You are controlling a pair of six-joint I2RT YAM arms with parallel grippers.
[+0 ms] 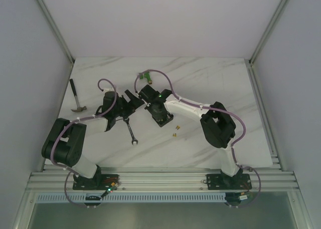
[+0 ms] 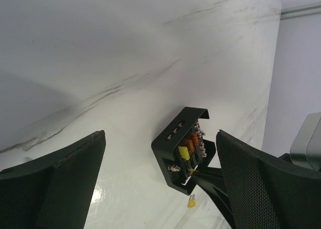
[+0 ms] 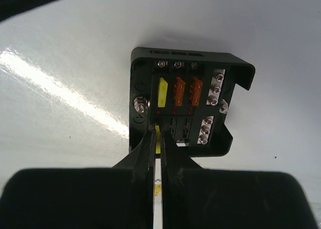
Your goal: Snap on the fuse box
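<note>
The black fuse box lies open on the marble table, holding a yellow fuse and two orange fuses in its upper row. My right gripper is shut on a second yellow fuse at the lower left slot; whether it is seated is unclear. In the left wrist view the same box sits beyond my left gripper, which stands open with nothing between its fingers.
A hammer lies at the far left, a wrench below the left gripper, a green tool behind the arms. Small yellow pieces lie in front of the box. The table's right side is clear.
</note>
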